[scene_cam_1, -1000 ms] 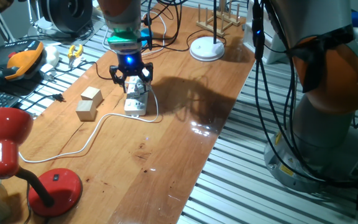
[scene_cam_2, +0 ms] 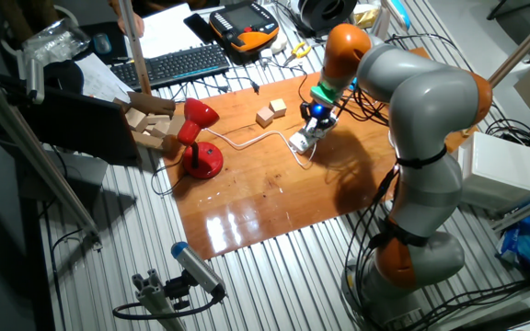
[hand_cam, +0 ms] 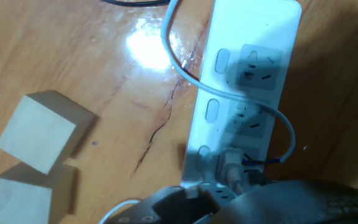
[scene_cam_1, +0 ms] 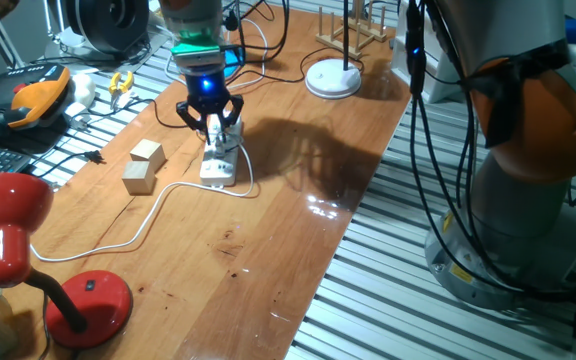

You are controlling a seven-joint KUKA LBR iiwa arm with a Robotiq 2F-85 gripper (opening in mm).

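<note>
A white power strip [hand_cam: 244, 37] lies on the wooden table, with a white plug [hand_cam: 232, 165] seated near its lower end in the wrist view. A white cable [hand_cam: 213, 90] loops over the strip. My gripper [scene_cam_1: 217, 130] points down over the strip's far part in exterior view 1, its fingers spread apart. Dark finger parts fill the bottom of the wrist view close to the plug; they hide part of it, and whether they touch it cannot be made out. No held object shows between the fingers.
Two wooden blocks [scene_cam_1: 138, 177] sit left of the strip. A red lamp [scene_cam_1: 90, 308] stands at the table's near end. A white round lamp base [scene_cam_1: 333, 79] is farther back. The table right of the strip is bare. The white cable runs across the table.
Over the last second my gripper has shifted slightly above the strip. The strip, cable and blocks have stayed put.
</note>
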